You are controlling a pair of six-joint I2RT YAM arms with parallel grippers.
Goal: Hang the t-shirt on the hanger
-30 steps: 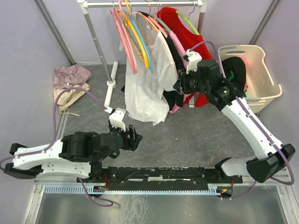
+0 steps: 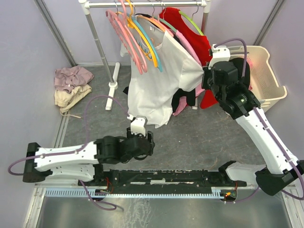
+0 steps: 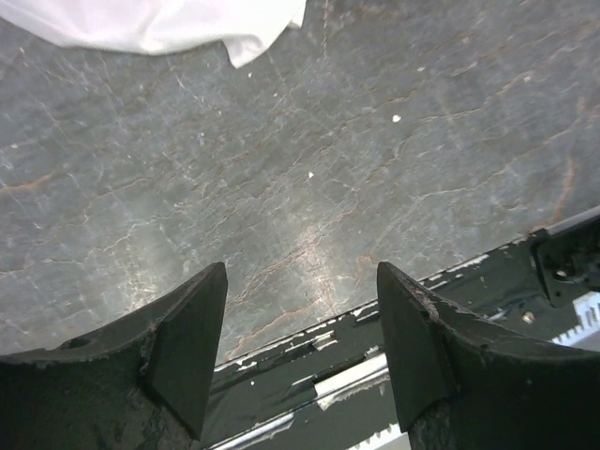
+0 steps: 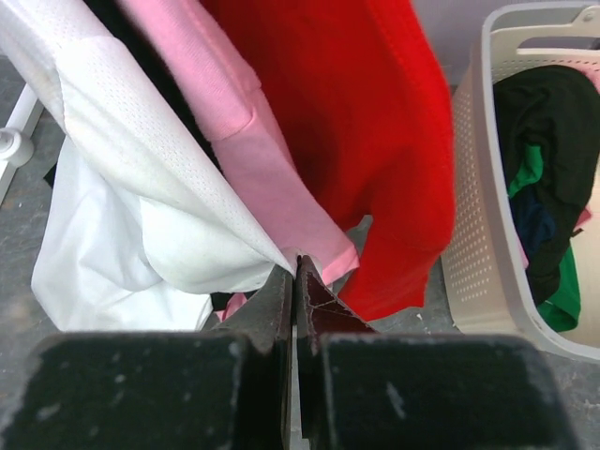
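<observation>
A white t-shirt [image 2: 156, 90] hangs among coloured hangers [image 2: 133, 38] on the rack, its lower part spread down toward the floor. My right gripper is shut at the tip of the shirt's sleeve, which is drawn out to the right, beside pink and red garments [image 4: 375, 131]. My left gripper is open over bare floor, just short of the shirt's hem [image 3: 253, 28], with nothing between its fingers.
The rack's bar [image 2: 109, 4] runs along the back. A cream basket [image 2: 266, 80] of clothes stands at the right, folded clothes [image 2: 71, 83] lie at the back left. The front floor is clear.
My right gripper has moved to the right, drawing the white sleeve with it across the pink and red garments. My left gripper has shifted slightly to the right.
</observation>
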